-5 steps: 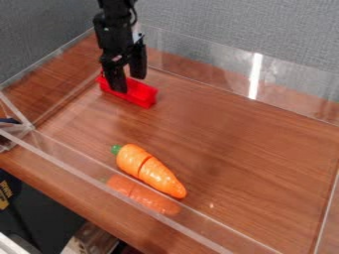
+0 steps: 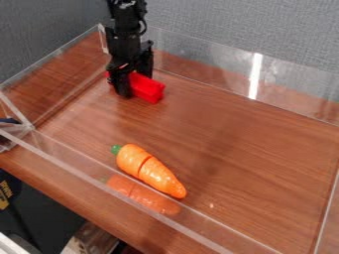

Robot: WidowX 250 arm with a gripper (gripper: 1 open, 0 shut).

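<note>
The black gripper (image 2: 130, 77) is low at the back left of the wooden tray, over a red block (image 2: 146, 86), covering its left part. Whether the fingers are shut on the block is hidden. An orange carrot (image 2: 151, 169) with a green top lies at the front, apart from the gripper.
Clear walls surround the wooden floor (image 2: 252, 169), with the carrot mirrored in the front one. The middle and right of the floor are free. A grey wall stands behind.
The gripper has moved right and down onto the red block since about a second ago, hiding more of it. The carrot has not moved.
</note>
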